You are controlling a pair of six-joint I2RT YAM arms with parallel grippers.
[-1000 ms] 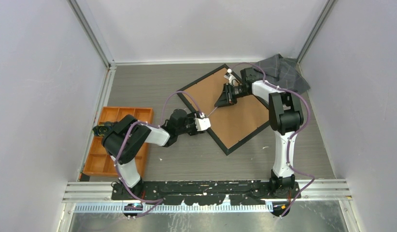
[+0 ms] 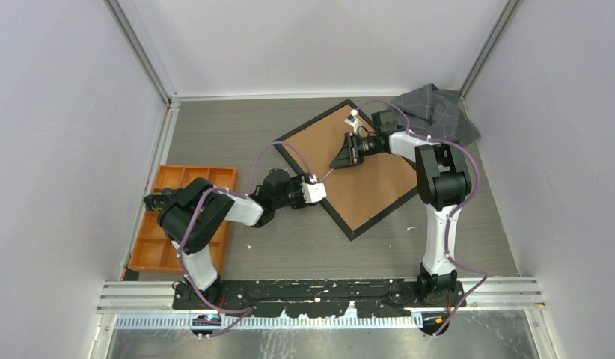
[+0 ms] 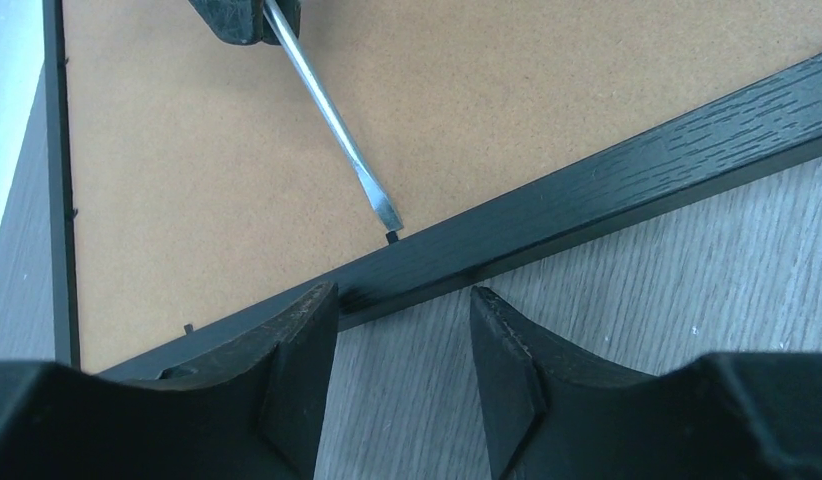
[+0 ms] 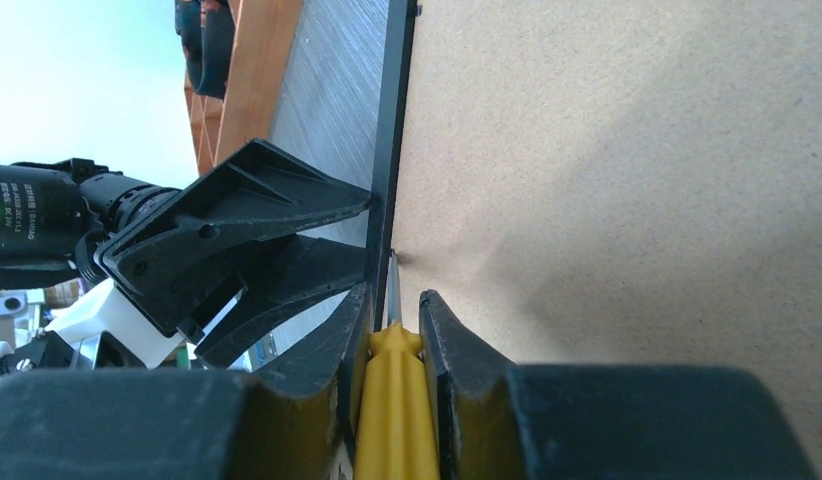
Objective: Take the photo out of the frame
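Note:
The frame lies face down, brown backing board up, its black border holding small dark tabs. My right gripper is shut on a screwdriver with a yellow handle; its steel blade reaches down to a tab at the inner edge of the left-side border. My left gripper is open at that border, its fingers apart on the outer side, one close against the black bar.
An orange compartment tray sits at the left under the left arm. A dark grey cloth lies beyond the frame's back right corner. Bare table shows in front of the frame.
My right gripper with the screwdriver has shifted slightly left and toward the front in the top view. The left arm and frame look unchanged.

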